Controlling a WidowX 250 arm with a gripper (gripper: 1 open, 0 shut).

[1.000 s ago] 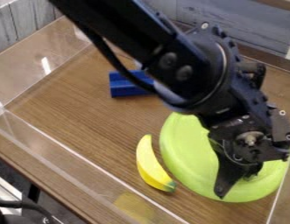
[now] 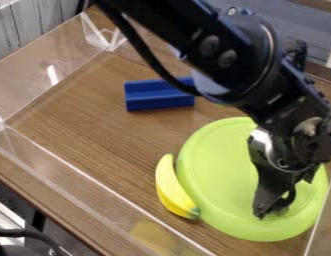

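Observation:
My gripper [image 2: 277, 188] hangs over the right part of a lime green plate [image 2: 216, 190], its dark fingers pointing down near the plate's surface. How far the fingers are apart, and whether anything is between them, is hard to tell. A yellow banana [image 2: 171, 190] lies just left of the plate, curved, with a green tip toward the front.
A blue block-like object [image 2: 157, 98] lies behind, left of the arm. Clear wooden surface [image 2: 94, 125] stretches to the left, bordered by transparent walls. A dark cable is at the lower left corner.
The arm and gripper have shifted up and back a little, toward the right, uncovering more of the plate's middle. The banana and blue object stay where they were.

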